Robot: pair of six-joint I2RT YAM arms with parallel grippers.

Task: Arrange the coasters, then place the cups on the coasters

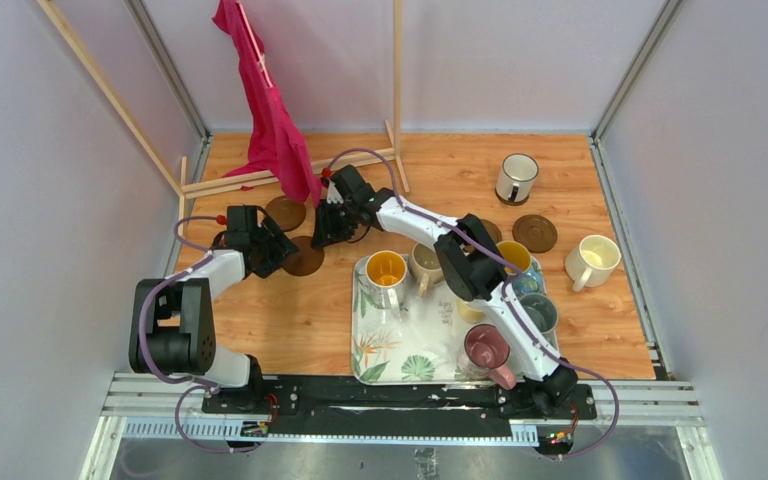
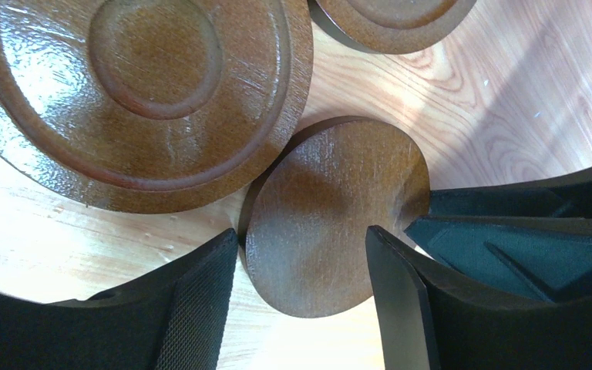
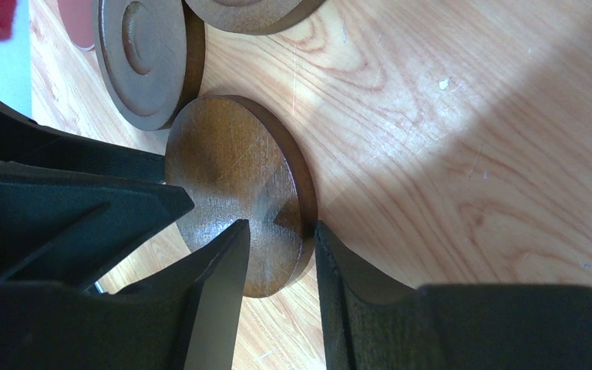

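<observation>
My left gripper (image 1: pixel 278 250) and right gripper (image 1: pixel 322 232) are both low over a round brown coaster (image 1: pixel 303 258), facing each other with fingers parted. In the left wrist view the coaster (image 2: pixel 331 208) lies between the left fingertips, with the right gripper's black fingers at its right side. In the right wrist view its edge is at the right fingertips (image 3: pixel 317 231). Another coaster (image 1: pixel 284 208) lies behind. Several mugs, including an orange-lined one (image 1: pixel 387 268), stand on a floral tray; others stand on the right of the table.
A wooden rack with a pink cloth (image 1: pixel 278 140) stands at the back left. The tray (image 1: pixel 400 355) fills the front middle. A coaster (image 1: pixel 535 233) lies at the right, between a white mug (image 1: pixel 517 175) and a cream mug (image 1: pixel 591 262). The front left table is clear.
</observation>
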